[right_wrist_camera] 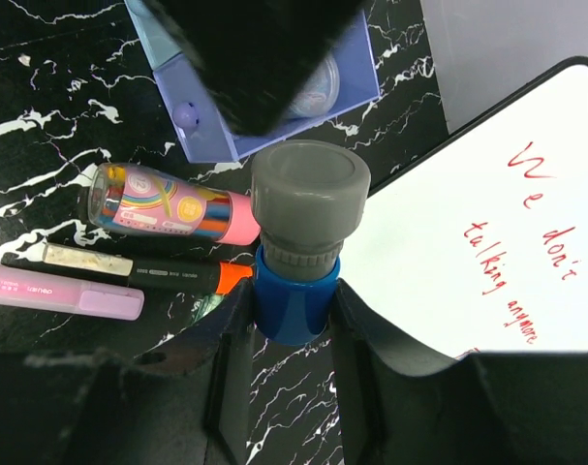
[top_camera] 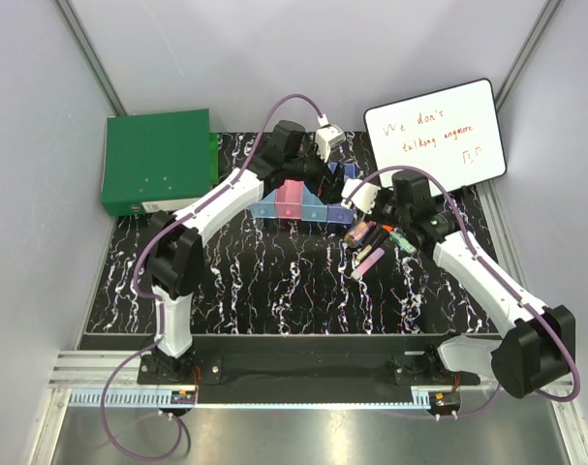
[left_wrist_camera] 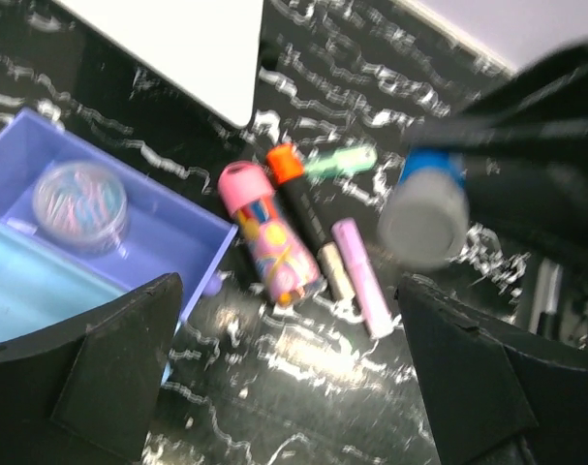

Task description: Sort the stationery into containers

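My right gripper is shut on a grey-capped bottle with a blue band [right_wrist_camera: 308, 203], held above the table. From the left wrist view, the same bottle [left_wrist_camera: 424, 221] appears at the right, apart from my left gripper. That left gripper is open, nothing between its fingers, near the right end of the compartment box [top_camera: 289, 207]. A round clear tub [left_wrist_camera: 78, 205] sits in the purple compartment. On the table lie a pink-capped tube [left_wrist_camera: 270, 232], an orange-capped marker [left_wrist_camera: 308, 213], a pink highlighter [left_wrist_camera: 363, 276] and a green item [left_wrist_camera: 342, 162].
A whiteboard with red writing [top_camera: 434, 136] leans at the back right. At the back left stands a green box [top_camera: 156, 160]. The front middle of the dark marbled table [top_camera: 274, 291] is clear.
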